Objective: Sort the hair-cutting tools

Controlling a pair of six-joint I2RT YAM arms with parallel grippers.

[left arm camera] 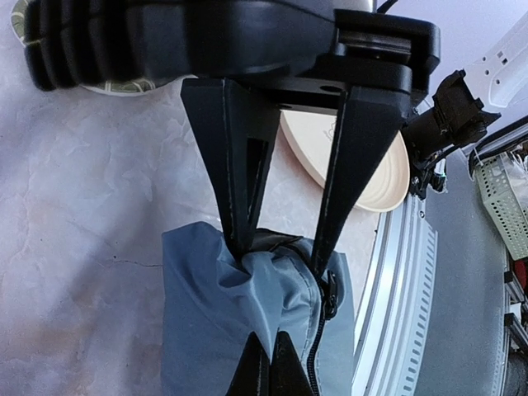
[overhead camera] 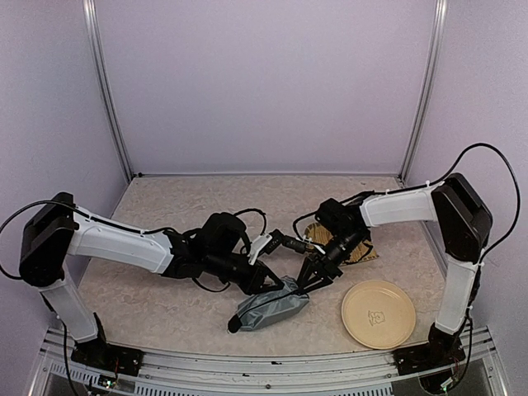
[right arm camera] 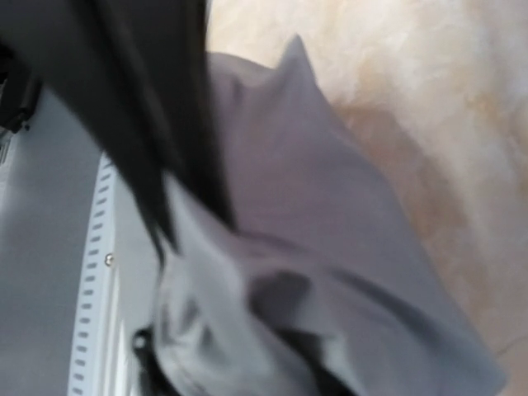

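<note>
A grey zippered pouch [overhead camera: 268,309] lies on the table between the arms, its fabric bunched near the zip [left arm camera: 328,293]. My left gripper is shut at the pouch's fabric, pinching a fold of it in the left wrist view. My right gripper reaches down onto the pouch from the opposite side, part open, its fingertips in the bunched fabric beside the zipper. In the right wrist view the fingers are blurred against the grey cloth. No hair cutting tools show; the inside of the pouch is hidden.
A beige plate [overhead camera: 378,322] lies at the front right. A woven basket [overhead camera: 363,254] sits behind the right arm, partly hidden by it. The back and left of the table are clear. The aluminium front edge [overhead camera: 264,363] runs close below the pouch.
</note>
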